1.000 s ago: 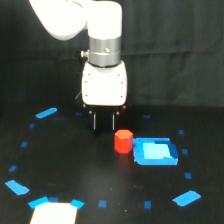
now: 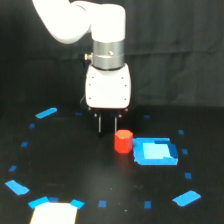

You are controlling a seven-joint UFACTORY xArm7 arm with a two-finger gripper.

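A red, roughly six-sided block (image 2: 123, 142) rests on the dark table near the middle of the view. My gripper (image 2: 108, 125) points down from the white arm, its two thin dark fingers apart and nothing visible between them. In this view the fingertips appear just above and to the left of the block, the right one close to its upper left edge. How far they are from it in depth, I cannot tell. Right beside the block is a small blue tray (image 2: 157, 163) with a pale patch inside.
A cream-coloured object (image 2: 53, 213) with blue edges is cut off by the bottom left border. Blue strips and small blue squares mark the dark table. Bare surface lies left of the gripper and in front of the block.
My gripper has shifted a little to the right and slightly down in the view, nearer to the red block. Block and tray have stayed where they were.
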